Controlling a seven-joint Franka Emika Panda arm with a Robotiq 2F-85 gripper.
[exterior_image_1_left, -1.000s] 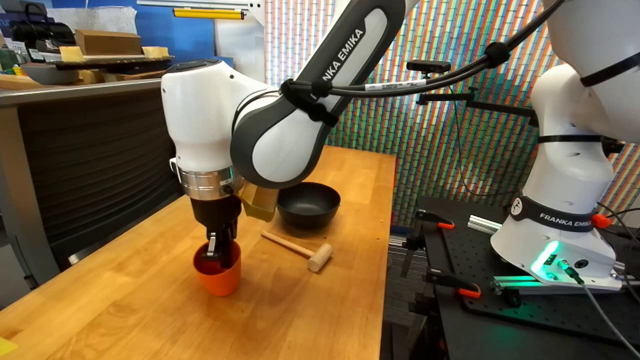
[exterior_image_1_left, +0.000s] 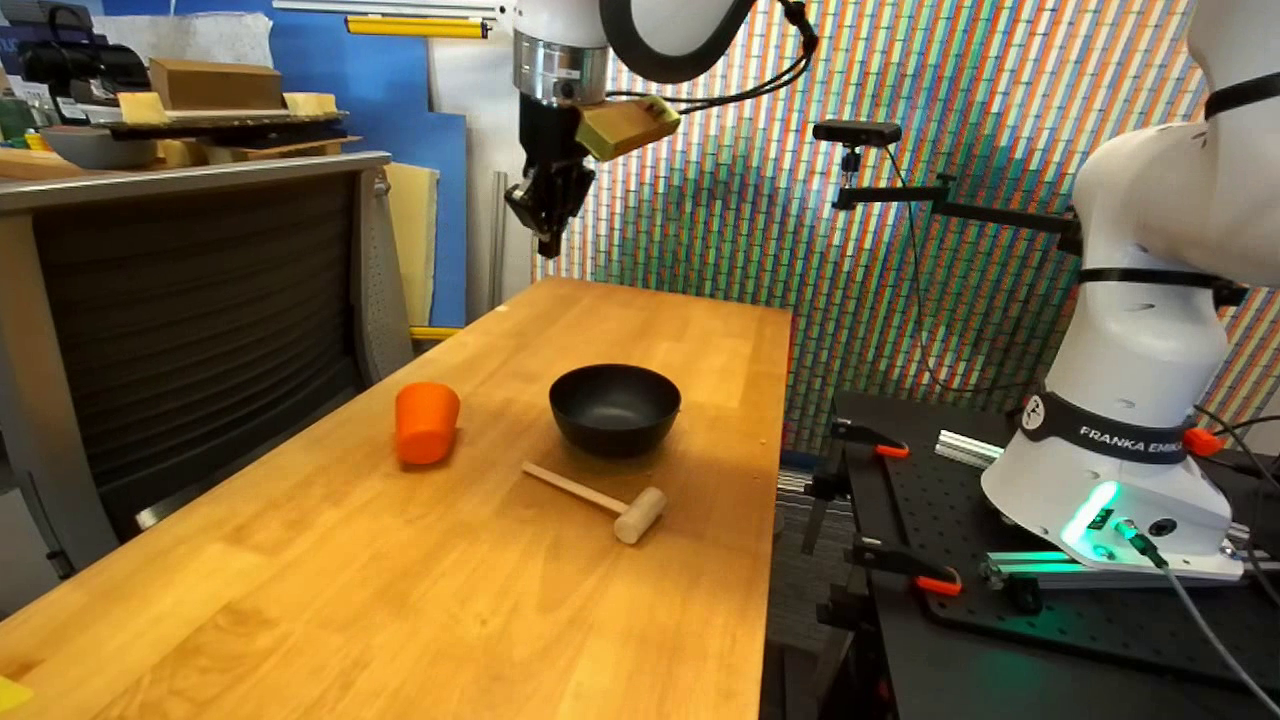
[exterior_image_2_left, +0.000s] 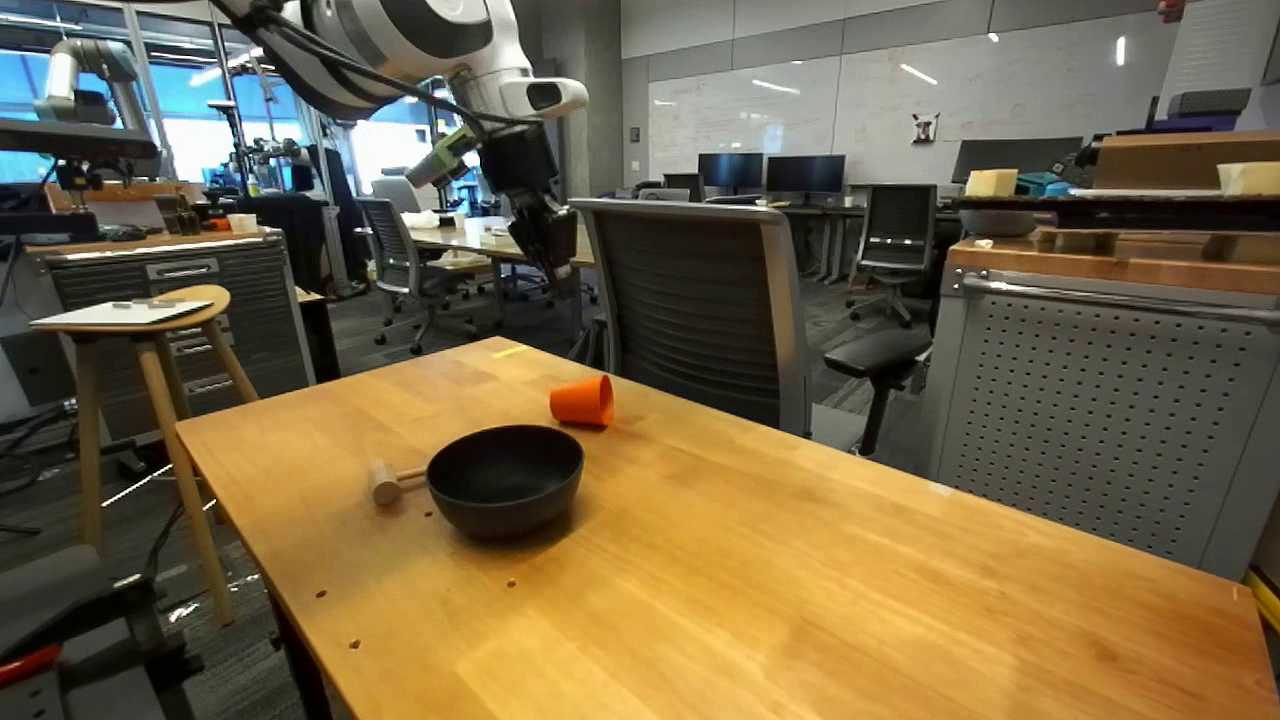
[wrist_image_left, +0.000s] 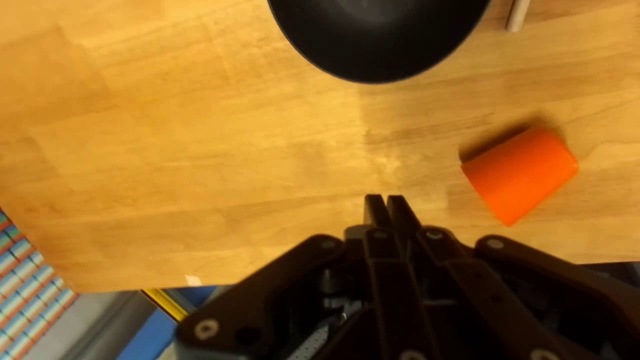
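Observation:
An orange cup (exterior_image_1_left: 426, 422) (exterior_image_2_left: 582, 402) (wrist_image_left: 520, 175) lies on its side on the wooden table. Beside it stands a black bowl (exterior_image_1_left: 615, 410) (exterior_image_2_left: 505, 480) (wrist_image_left: 379, 36), upright, with nothing visible inside. Close to the bowl rests a wooden mallet (exterior_image_1_left: 641, 516) (exterior_image_2_left: 385, 484); only its handle end (wrist_image_left: 517, 17) reaches into the wrist view. My gripper (exterior_image_1_left: 548, 250) (exterior_image_2_left: 564, 281) hangs high over the table's far part in exterior view 1, clear of the cup and bowl. Its fingers are together, and no object shows between them.
Much of the tabletop (exterior_image_1_left: 480, 612) is bare. An office chair (exterior_image_2_left: 702, 318) stands close along one long side. Opposite, the robot's base (exterior_image_1_left: 1110, 480) sits on a separate black table. A shelf cart (exterior_image_1_left: 192, 192) with boxes stands behind the chair.
The gripper was down inside the upright orange cup; now it is raised and far back. The cup has shifted back and tipped onto its side. Bowl and mallet look unmoved.

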